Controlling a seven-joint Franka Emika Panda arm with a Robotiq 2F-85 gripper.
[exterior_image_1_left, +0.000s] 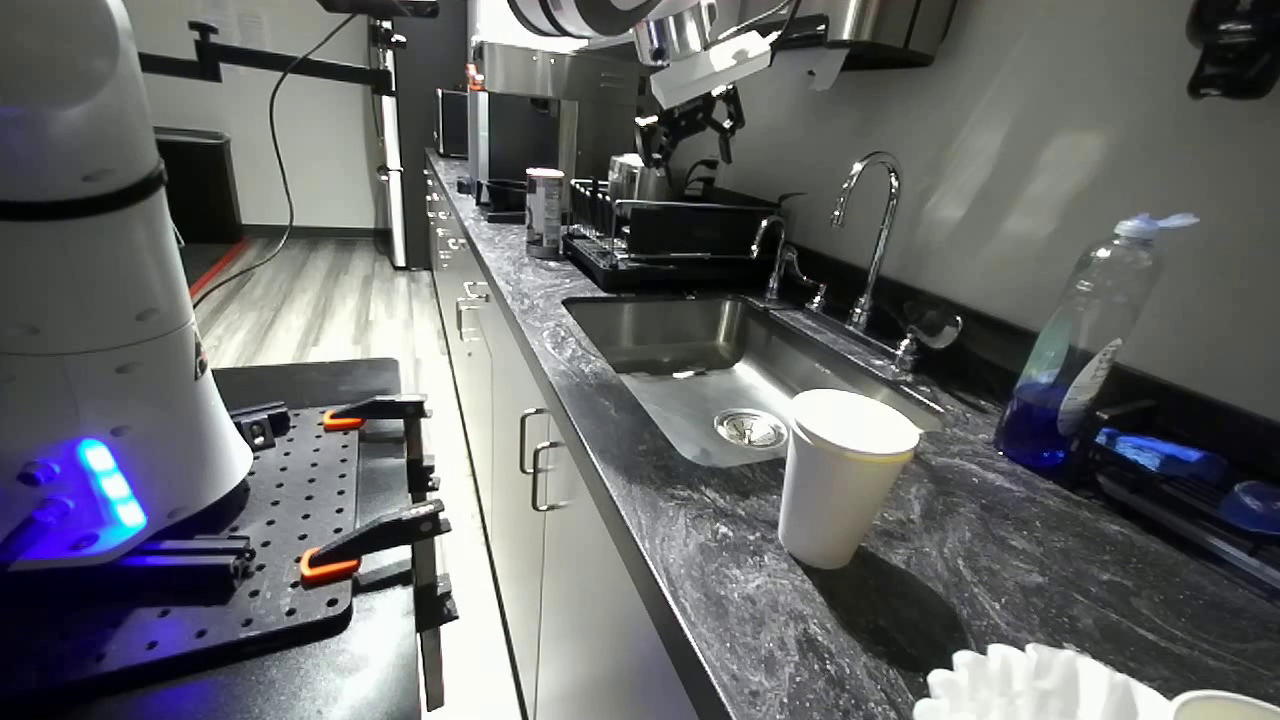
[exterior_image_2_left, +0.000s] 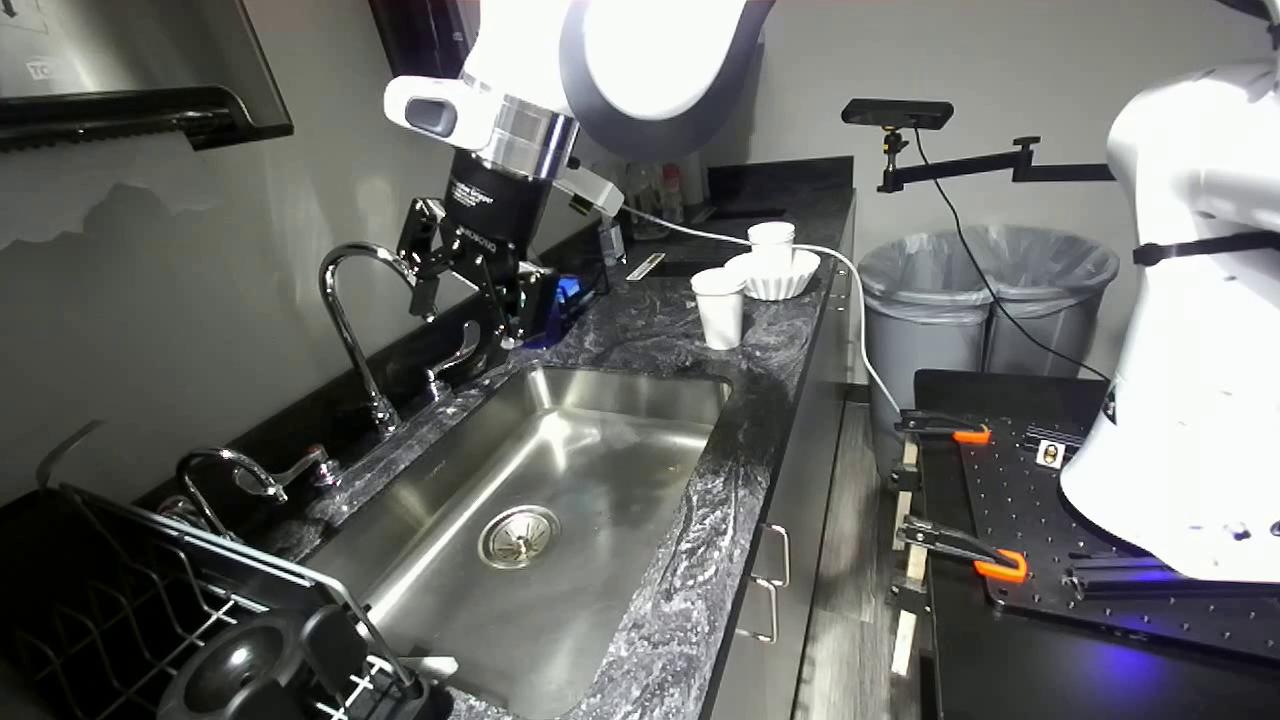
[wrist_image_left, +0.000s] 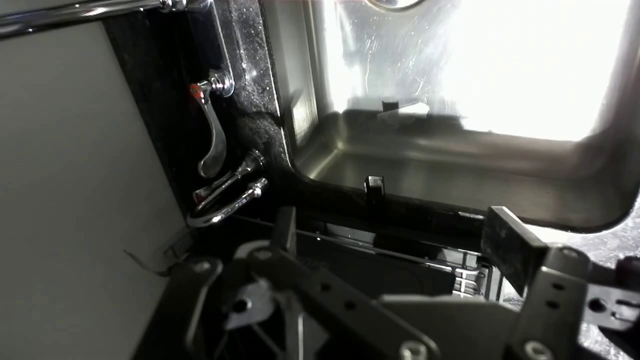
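Observation:
My gripper stands open, its two fingers well apart with nothing between them in the wrist view. From there it looks down toward the black dish rack and the near wall of the steel sink. In exterior view 1 the gripper hangs in the air by the dish rack, with a metal pot partly hidden behind it. A white paper cup stands upright on the dark counter, far from the gripper.
A tall chrome faucet and a smaller tap rise behind the sink. A blue soap bottle stands near the wall. White coffee filters lie at the counter's near end. A can stands left of the rack.

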